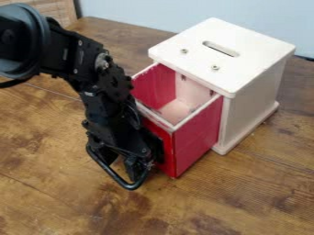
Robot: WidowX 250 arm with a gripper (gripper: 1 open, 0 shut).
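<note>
My black gripper [128,156] reaches down beside the front of a red drawer [196,142], low near the wooden floor or tabletop. The drawer is pulled out from a white wooden box [252,96] with a slot and screws on top. Inside the drawer, a pale interior shows with nothing clearly lying in it. The fingertips are dark against the drawer front and partly hidden, so whether they are open or shut, or on a handle, I cannot tell.
Bare wooden surface [61,184] spreads to the left and in front of the drawer. A grey-blue area lies behind the box at the top and right.
</note>
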